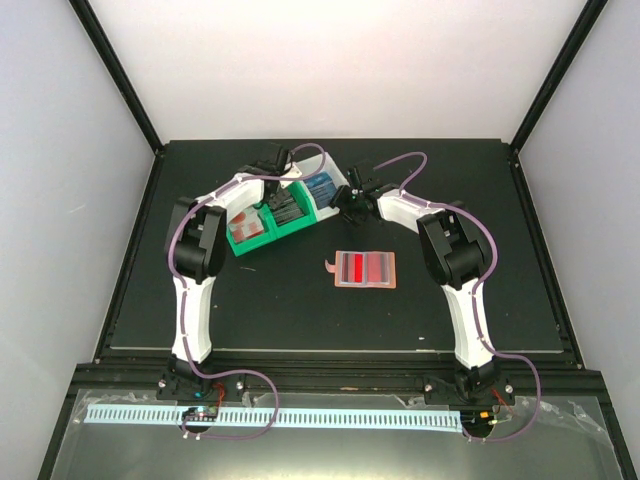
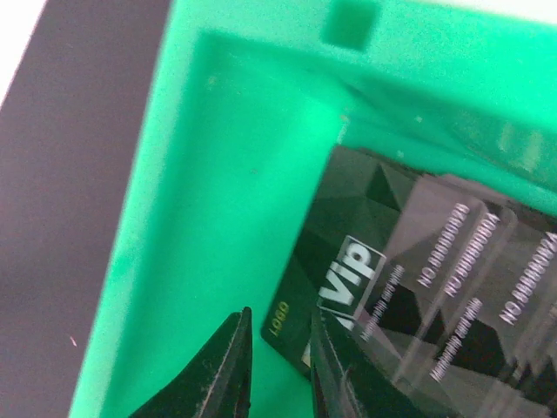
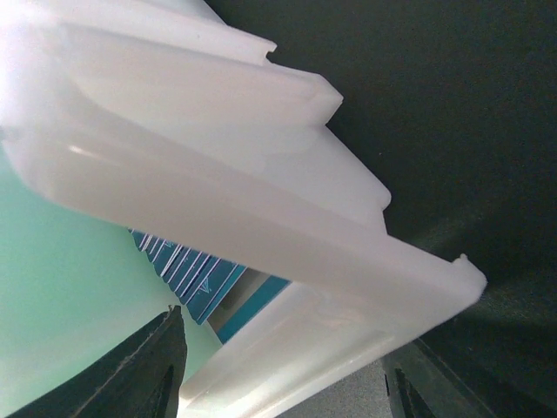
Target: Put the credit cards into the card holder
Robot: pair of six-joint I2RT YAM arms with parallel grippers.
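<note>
The open card holder point(image 1: 387, 280), pinkish with clear and red sleeves, lies flat at the table's centre. Black cards point(image 2: 348, 218) marked VIP fan out in one compartment of the green tray point(image 1: 280, 232); red-and-white cards point(image 1: 245, 222) sit in the left one. Blue cards point(image 3: 187, 270) are in the white section point(image 1: 335, 165). My left gripper is down at the tray beside the black cards, its fingers a small gap apart with a black card's corner showing between them. My right gripper stands part open, fingers on either side of the white rim.
Bare black table point(image 1: 290, 310) surrounds the holder, with free room in front. The tray stands at an angle towards the back, between both arms.
</note>
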